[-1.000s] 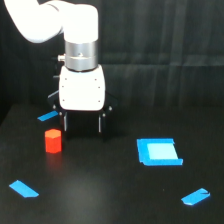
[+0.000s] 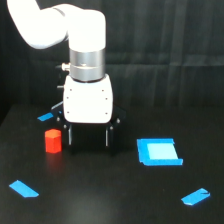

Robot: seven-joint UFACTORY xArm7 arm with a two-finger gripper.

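The red six-sided block (image 2: 53,141) rests on the dark table at the left. Pointing down just to the right of it is my gripper (image 2: 89,137), its dark fingers standing well apart. Nothing shows between them, so it is open. Against the dark background the fingertips are hard to make out. A narrow dark gap seems to separate the block from the nearer finger, though their depth is hard to judge.
Blue tape frames a white square (image 2: 161,151) on the right of the table. Blue tape strips (image 2: 23,188) lie near the front left, front right and back left. The table between the strips looks clear.
My gripper has come down and a little to the right, still open. The red block and the tape have stayed in place.
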